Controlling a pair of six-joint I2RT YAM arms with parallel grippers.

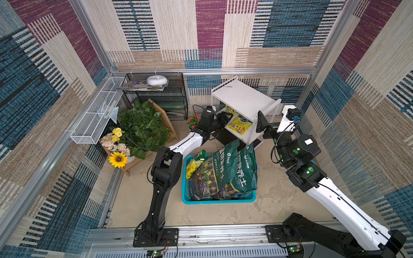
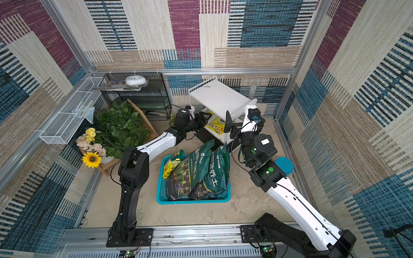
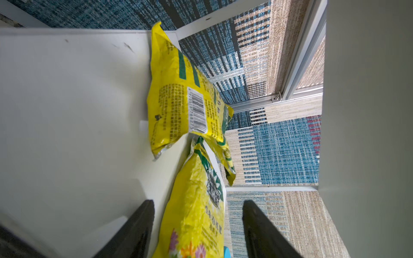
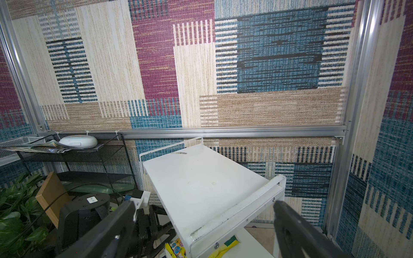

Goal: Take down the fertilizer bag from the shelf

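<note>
Two yellow fertilizer bags lie on the lower board of the white shelf. The nearer bag (image 3: 191,210) reaches down between the fingers of my left gripper, which stands part open and does not clasp it. Behind it, the farther bag (image 3: 185,99) shows a barcode and partly overlaps the nearer one. From above, my left gripper (image 1: 224,118) is at the shelf's left opening, beside the yellow packaging (image 1: 239,124). My right gripper is open and empty, raised by the shelf's right side.
The white top board (image 4: 210,185) of the shelf overhangs the bags. In front stands a blue basket (image 1: 185,193) with large green soil bags (image 1: 245,172) and a small yellow bag (image 1: 195,164). Plants (image 1: 144,129) fill the left side. Floor at front right is clear.
</note>
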